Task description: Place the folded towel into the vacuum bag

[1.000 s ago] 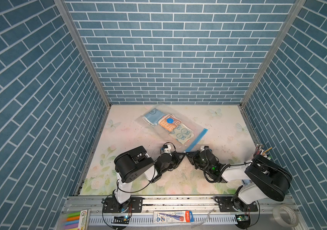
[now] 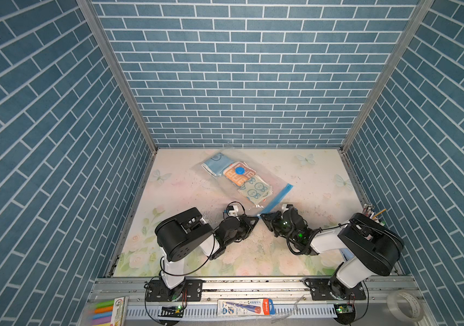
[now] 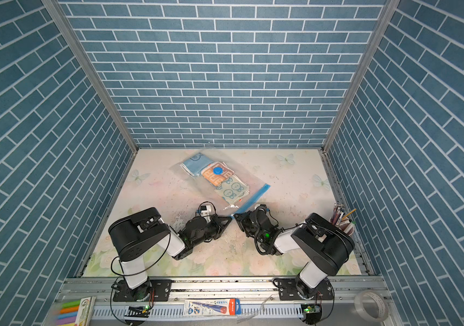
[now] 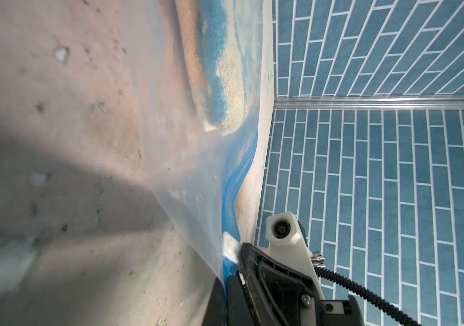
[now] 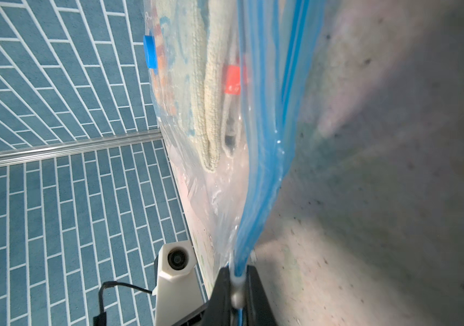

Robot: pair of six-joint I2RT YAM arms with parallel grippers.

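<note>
The clear vacuum bag (image 2: 215,184) lies on the table with folded towels (image 2: 251,187) inside and a round blue valve (image 2: 239,170) on top. Its blue zipper strip (image 5: 264,141) runs down to the front corner, where both grippers meet. My right gripper is shut on the white zipper slider on that strip. My left gripper is shut on the strip's end, just beside the right one.
A pencil holder (image 2: 370,214) stands at the right edge. The table (image 2: 150,217) is clear at the left and back right. A tape roll (image 2: 405,305) lies outside the front rail.
Both grippers have shifted slightly left together, and the bag's front corner and strip have moved a little the same way. The right arm's elbow has moved inward.
</note>
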